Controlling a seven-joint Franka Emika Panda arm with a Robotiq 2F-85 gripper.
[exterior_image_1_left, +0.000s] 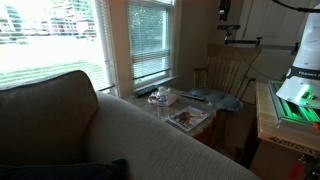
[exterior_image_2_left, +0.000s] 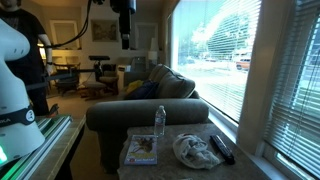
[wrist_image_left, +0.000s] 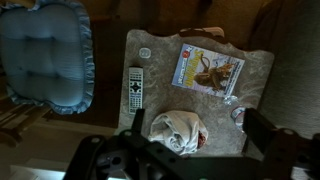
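High above a small table, my gripper stands open; its two dark fingers are wide apart in the wrist view, with nothing held between them. On the tabletop lie a picture-covered case, a crumpled white cloth and a dark remote. A clear bottle is near the right side there. From exterior view 2, the bottle stands upright behind the case, the cloth is right of the case, and the remote lies beyond the cloth.
A grey sofa adjoins the table, and windows rise along one side. A chair with a blue cushion is beside the table. The robot's base stands on a separate wooden table.
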